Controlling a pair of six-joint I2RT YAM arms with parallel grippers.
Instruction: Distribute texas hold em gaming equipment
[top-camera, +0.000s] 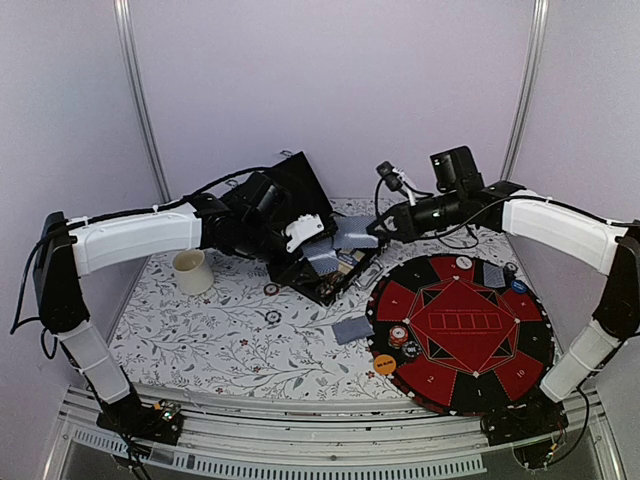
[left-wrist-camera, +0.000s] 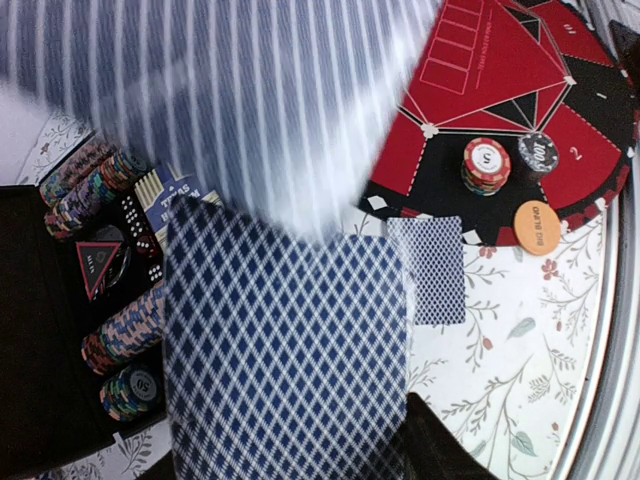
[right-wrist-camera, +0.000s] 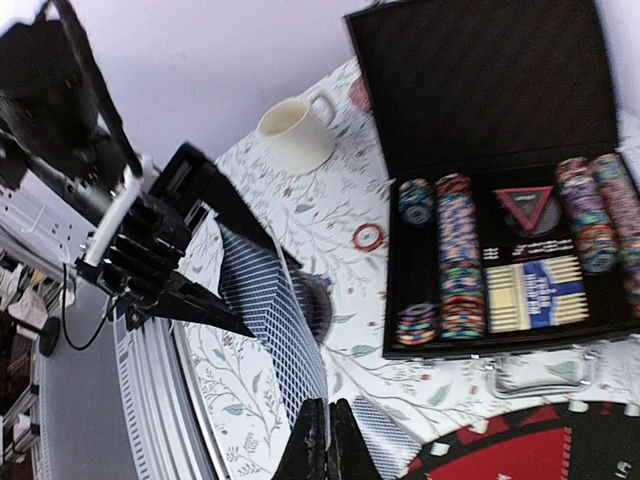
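Note:
My left gripper (top-camera: 305, 270) hangs over the chip case with blue patterned playing cards (left-wrist-camera: 285, 350) between its fingers, which look part open. My right gripper is shut on a card (top-camera: 355, 238), pulled away to the right and blurred in the left wrist view. A blue card (top-camera: 352, 329) lies on the table beside the red and black mat (top-camera: 460, 330), where a red chip stack (left-wrist-camera: 486, 165), a black chip (left-wrist-camera: 537, 151) and the orange big blind disc (left-wrist-camera: 538, 226) sit.
The open chip case (right-wrist-camera: 480, 260) holds chip rows and card boxes at the back centre. A white mug (top-camera: 192, 271) stands at the left. The front left of the table is clear.

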